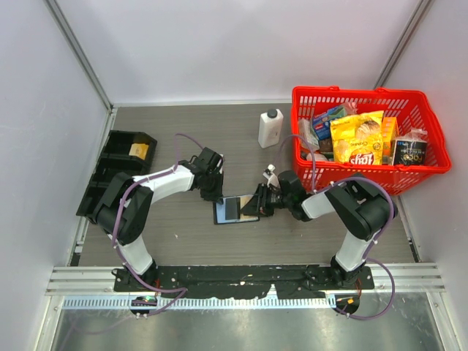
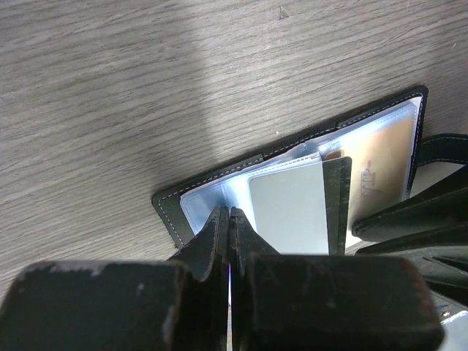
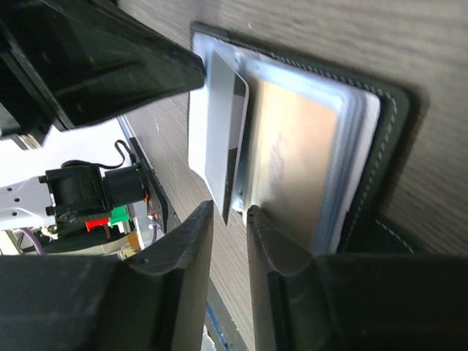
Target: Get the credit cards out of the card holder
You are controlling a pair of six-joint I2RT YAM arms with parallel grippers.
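Note:
The black-edged card holder [image 1: 220, 219] lies unfolded on the table, its clear sleeves [image 2: 202, 207] facing up. A grey card with a dark stripe sits in a sleeve; in the right wrist view this card [image 3: 219, 124] stands tilted up from the pages. Beside it is a tan card [image 2: 384, 164] under clear plastic. My left gripper is shut, its tips over the holder's left end, with nothing seen between them. Around the lower corner of the tilted card, my right gripper stands part open; whether either finger touches it, I cannot tell.
A red basket [image 1: 314, 175] of packaged goods stands at the back right, with a white bottle [image 1: 270, 128] beside it. At the left is a black bin [image 1: 117, 162]. Bare table [image 1: 197, 245] shows in front of the holder.

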